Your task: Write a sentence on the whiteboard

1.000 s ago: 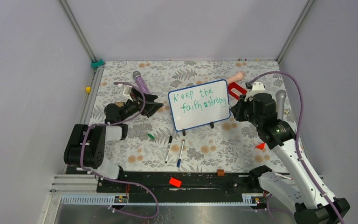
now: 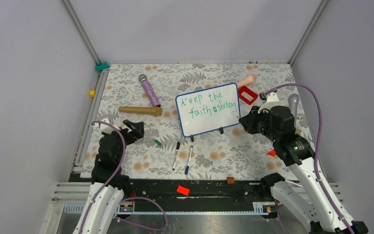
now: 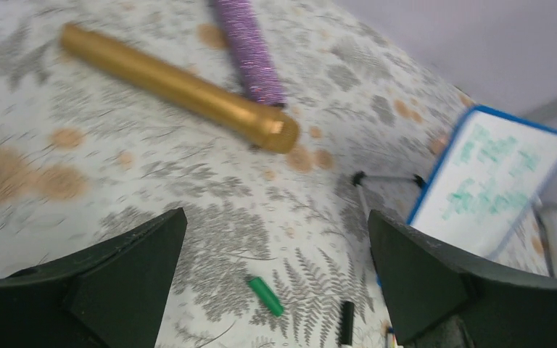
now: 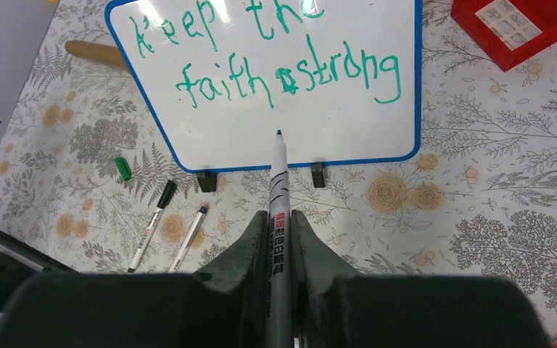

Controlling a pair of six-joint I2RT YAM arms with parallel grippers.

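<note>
The whiteboard [image 2: 207, 119] on the table carries green writing, "Keep the faith strong", with a scribbled mark before "strong". My right gripper is shut on a white marker [image 4: 279, 174], its dark tip pointing at the board below the writing; whether it touches is unclear. My left gripper stands open over the left of the table, nothing between its fingers. A green cap [image 4: 122, 168] lies left of the board, with two more markers [image 2: 176, 155] [image 2: 189, 160] in front of it.
A gold microphone [image 2: 135, 110] and a purple one [image 2: 150, 91] lie left of the board. A red box [image 2: 248, 95] and a silver microphone [image 2: 293, 105] are at the right. The front middle of the table is mostly clear.
My left arm has drawn back toward the front left, away from the board. My right arm has shifted only slightly, still at the board's right side.
</note>
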